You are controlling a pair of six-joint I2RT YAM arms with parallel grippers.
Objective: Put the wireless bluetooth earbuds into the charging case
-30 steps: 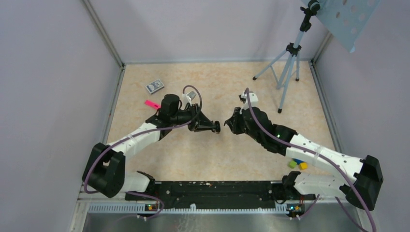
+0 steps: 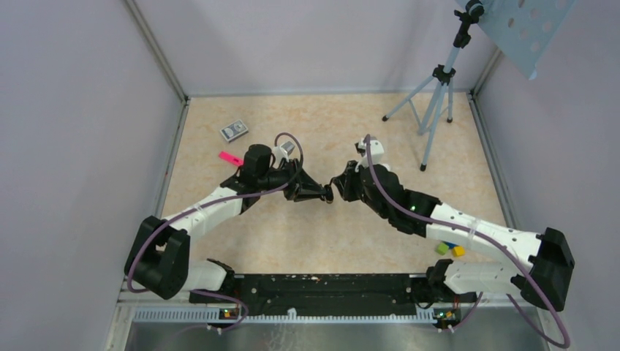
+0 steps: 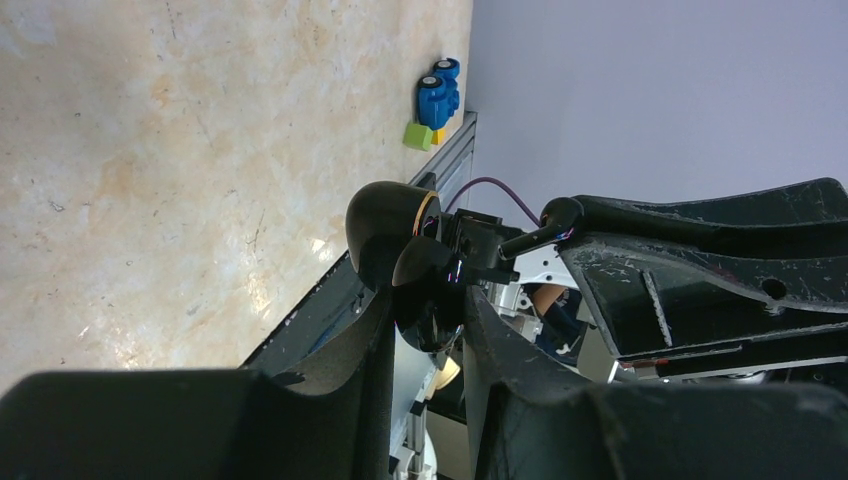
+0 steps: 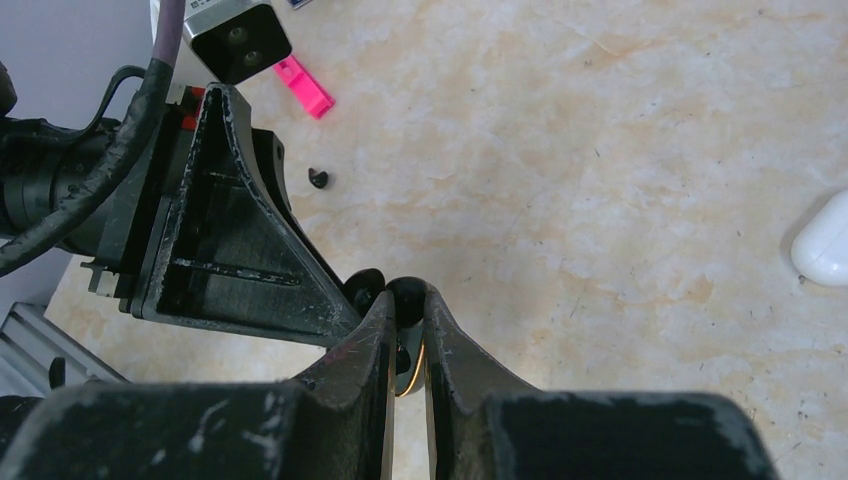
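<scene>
The black charging case (image 3: 380, 230), with a gold rim, is held up off the table by my left gripper (image 2: 324, 192), shut on it near the middle of the top view. My right gripper (image 2: 336, 183) faces it from the right, its tips almost at the case. In the right wrist view a glossy dark piece (image 4: 408, 300) sits between or just behind its fingertips; whether they grip it, I cannot tell. A small black earbud (image 4: 318, 178) lies on the table beyond. A white rounded object (image 4: 820, 240) lies at that view's right edge.
A pink strip (image 2: 229, 157) and a grey boxed item (image 2: 234, 130) lie at the back left. Tripod legs (image 2: 431, 131) stand at the back right. Green and yellow blocks (image 2: 458, 251) and a blue toy (image 3: 432, 100) lie at the front right. The front centre is clear.
My right gripper has moved leftward and slightly up in the top view, closing the gap to the case. My left gripper has stayed almost still.
</scene>
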